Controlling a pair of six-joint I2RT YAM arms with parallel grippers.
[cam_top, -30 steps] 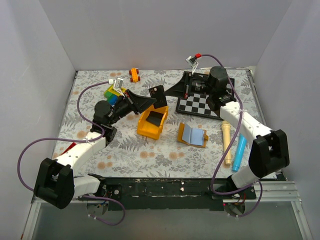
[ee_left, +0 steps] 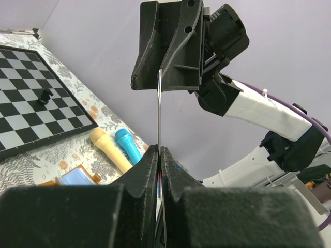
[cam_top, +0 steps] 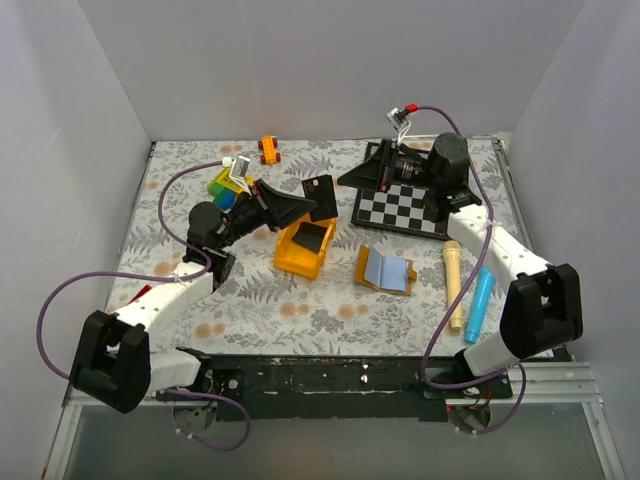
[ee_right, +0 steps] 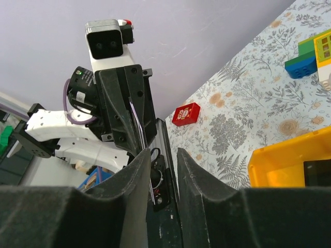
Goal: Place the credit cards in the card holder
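A dark credit card point(cam_top: 320, 197) stands upright in my left gripper point(cam_top: 289, 208), held edge-on in the left wrist view, where it shows as a thin line. An orange container point(cam_top: 296, 259) with a dark card point(cam_top: 308, 236) inside lies below it. My right gripper point(cam_top: 361, 177) is open just right of the held card, apart from it, with nothing between its fingers. A tan holder with pale blue inserts point(cam_top: 385, 271) lies right of the orange container; whether it is the card holder I cannot tell.
A checkered board point(cam_top: 395, 216) lies under the right arm. Beige and blue microphone-like toys point(cam_top: 452, 285) lie at the right. Colored blocks and an orange toy car point(cam_top: 269, 150) sit at the back left. The front middle is fairly clear.
My right gripper has pulled back from the held card toward the right and back, leaving a gap. The left gripper and card have hardly moved.
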